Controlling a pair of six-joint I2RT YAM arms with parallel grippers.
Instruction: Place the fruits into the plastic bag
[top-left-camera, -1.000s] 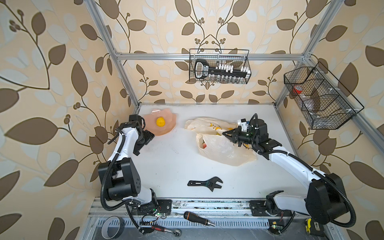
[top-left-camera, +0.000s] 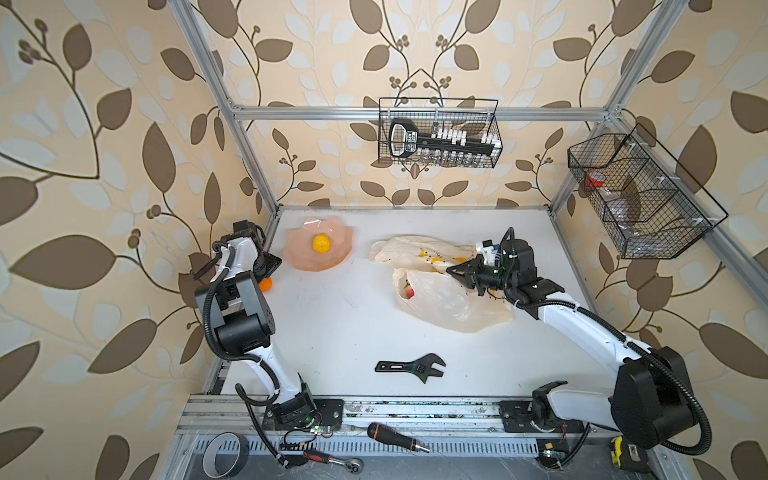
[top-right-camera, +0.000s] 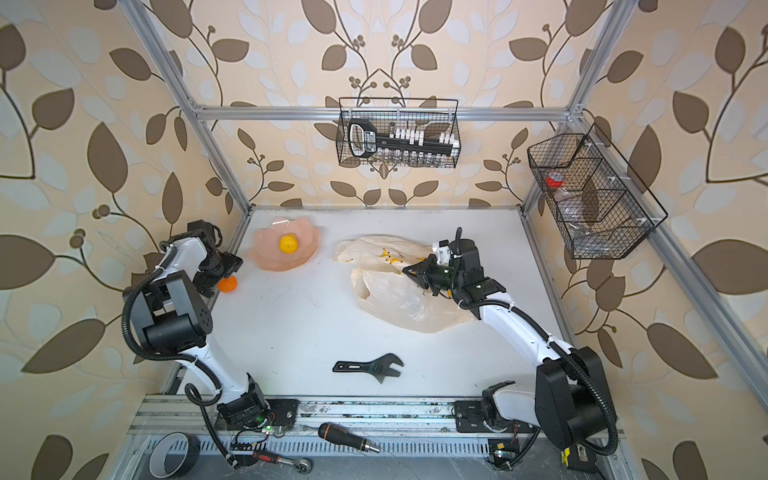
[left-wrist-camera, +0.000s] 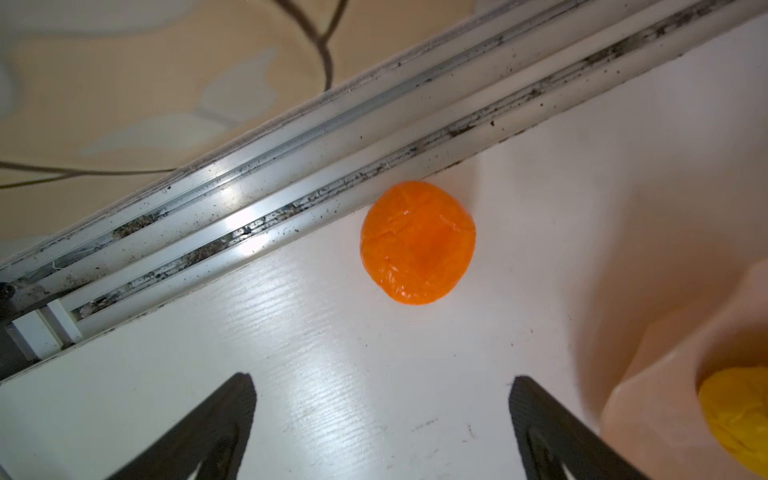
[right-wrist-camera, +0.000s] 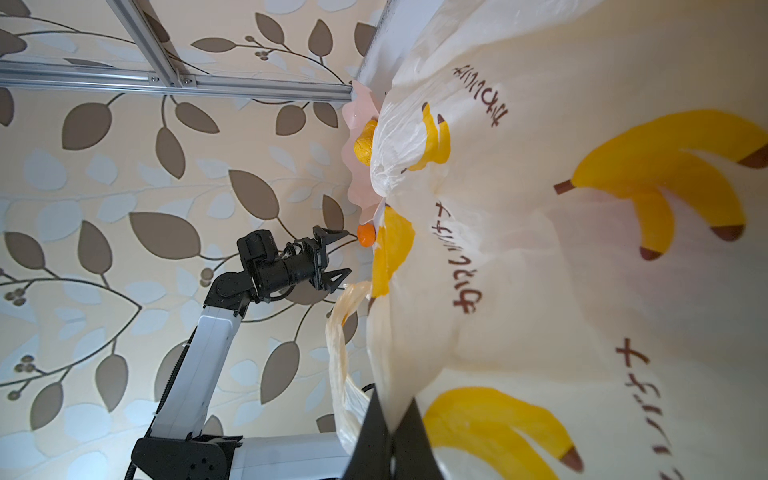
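An orange fruit (left-wrist-camera: 417, 242) lies on the white table by the left frame rail, ahead of my left gripper, which is open and empty. The top right view shows that orange fruit (top-right-camera: 228, 283) just under the left gripper (top-right-camera: 228, 272). A yellow fruit (top-left-camera: 321, 243) rests in the pink scalloped bowl (top-left-camera: 300, 260). The banana-printed plastic bag (top-left-camera: 452, 304) lies mid-table with its mouth facing left; something red (top-left-camera: 409, 291) shows inside it. My right gripper is shut on the bag's edge, lifting its upper side.
A black adjustable wrench (top-left-camera: 410, 367) lies at the front of the table. The metal rail (left-wrist-camera: 320, 192) runs close beside the orange fruit. Wire baskets (top-left-camera: 440, 136) hang on the back and right walls. Table between bowl and wrench is clear.
The right gripper has hardly moved.
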